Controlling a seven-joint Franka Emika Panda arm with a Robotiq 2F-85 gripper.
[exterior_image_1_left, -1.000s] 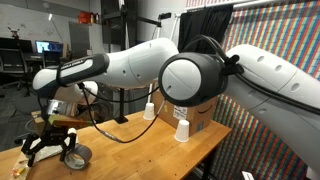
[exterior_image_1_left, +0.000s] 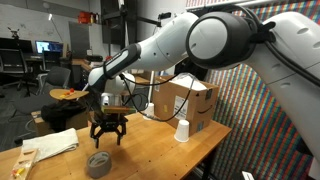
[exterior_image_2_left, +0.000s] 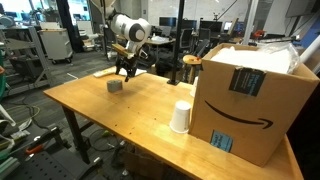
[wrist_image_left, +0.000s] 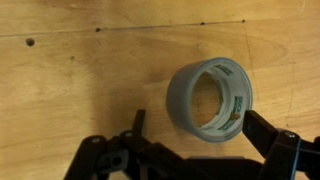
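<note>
A grey roll of tape (exterior_image_1_left: 98, 164) lies flat on the wooden table (exterior_image_1_left: 150, 150), near the left part in exterior view 1. From the wrist view, the roll (wrist_image_left: 184, 98) shows its open core and printed lettering inside the ring. My gripper (exterior_image_1_left: 108, 134) hangs above the table, just behind and right of the roll in exterior view 1. Its fingers (wrist_image_left: 251, 121) are spread wide, with nothing held between them. In exterior view 2 the gripper (exterior_image_2_left: 127, 69) appears above and to the right of the roll (exterior_image_2_left: 114, 85).
A white cup (exterior_image_2_left: 180, 117) stands beside a large cardboard box (exterior_image_2_left: 238, 112) at the other end of the table. A folded white cloth (exterior_image_1_left: 57, 143) lies behind the roll, left of it. Between roll and cup the tabletop is clear.
The gripper has moved right and up, away from the table's left end. The roll has shifted right.
</note>
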